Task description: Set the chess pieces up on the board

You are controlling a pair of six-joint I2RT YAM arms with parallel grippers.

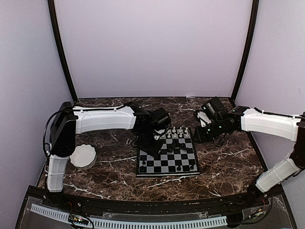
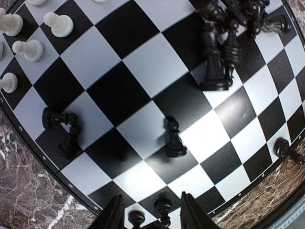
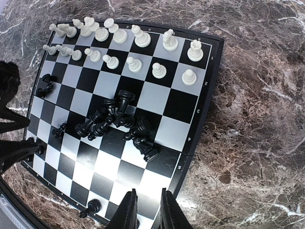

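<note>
The chessboard [image 1: 167,164] holds white pieces [image 3: 158,70] standing in two rows at its far end. Many black pieces [image 2: 213,62] lie toppled in its middle, and a lone black piece [image 2: 175,143] lies apart. A few others [image 3: 94,206] are at the near edge. My left gripper hangs over the board's left part, open, with two black pieces below and between its fingertips in its wrist view, not visibly held. My right gripper is above the board's right side, its fingertips apart, with nothing seen held.
A white scalloped bowl sits on the left of the dark marble table [image 1: 109,179]. The table right of the board is clear.
</note>
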